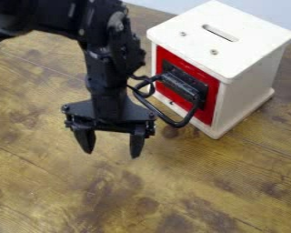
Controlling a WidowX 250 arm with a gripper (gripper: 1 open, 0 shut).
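My black gripper (pixel 110 136) hangs over the wooden floor in the centre-left, its two fingers spread with nothing between them. To its right stands a white wooden box (pixel 227 36) with a red front panel (pixel 206 113), a black mechanism and a black looped handle (pixel 185 119), partly behind my arm's cables.
Bare wooden floor (pixel 63 191) fills the left and front of the view. A light wall edge runs along the top behind the box, which takes up the back right.
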